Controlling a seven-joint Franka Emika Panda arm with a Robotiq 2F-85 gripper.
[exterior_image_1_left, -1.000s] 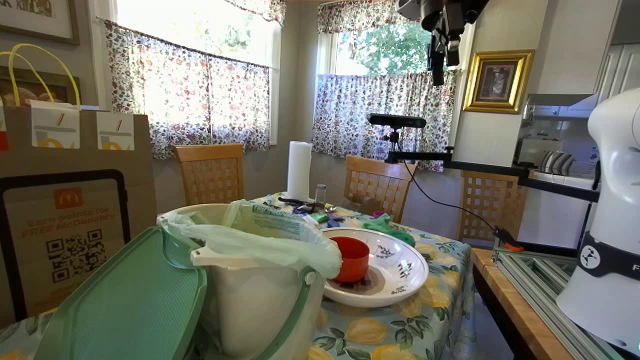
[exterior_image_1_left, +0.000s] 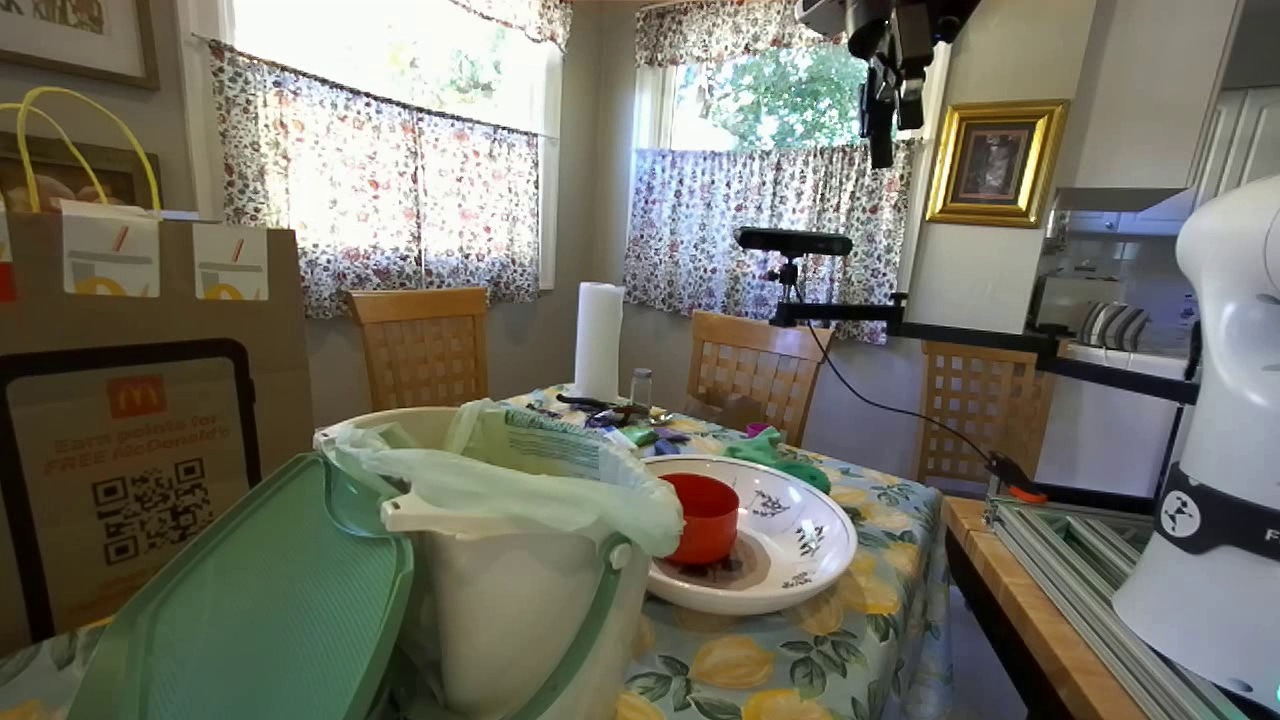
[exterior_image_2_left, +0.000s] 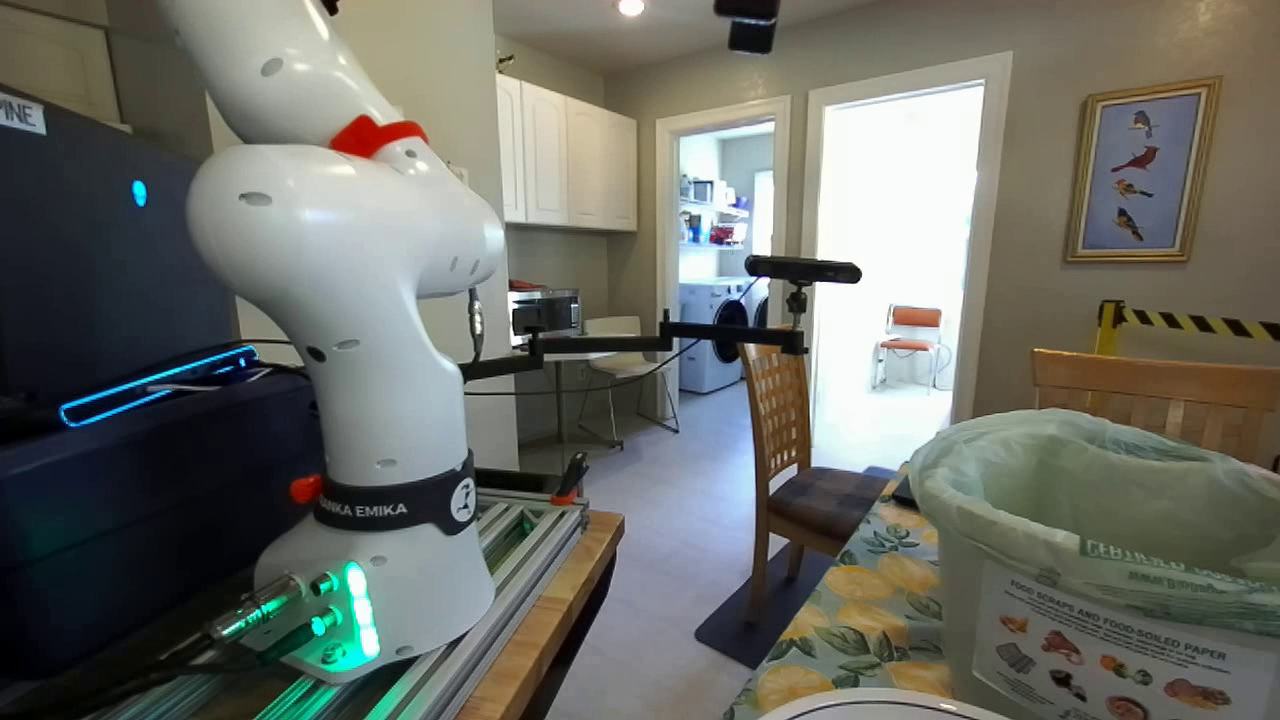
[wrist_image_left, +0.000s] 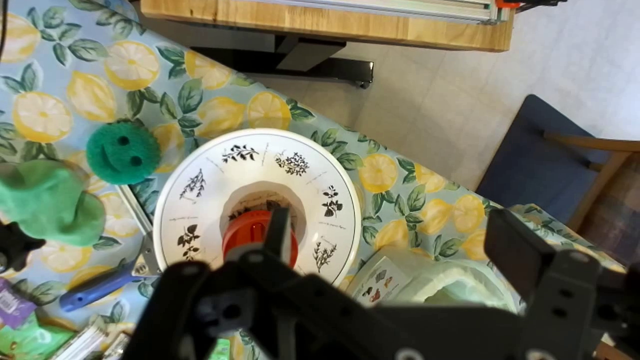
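High above the table my gripper (exterior_image_1_left: 894, 132) hangs with its fingers pointing down. Its two fingers stand wide apart in the wrist view, so the gripper is open, and nothing shows between them. Below lies a white bowl (wrist_image_left: 198, 162) with dark plant drawings; a red cup (exterior_image_1_left: 702, 520) sits inside it. Part of that red cup (wrist_image_left: 246, 231) is hidden behind one finger in the wrist view. Beside the bowl stands a white bin (exterior_image_1_left: 516, 612) with a pale green liner, and its green lid (exterior_image_1_left: 258, 576) leans against it.
A green smiling sponge (wrist_image_left: 123, 153), a green cloth (wrist_image_left: 54, 201) and a blue-handled tool (wrist_image_left: 102, 288) lie beside the bowl. A paper towel roll (exterior_image_1_left: 599, 340) stands farther back. A camera arm (exterior_image_1_left: 972, 336) reaches over the gap between bench and table.
My gripper has shifted very slightly to the right in exterior view 1. The bowl, cup and bin have not moved.
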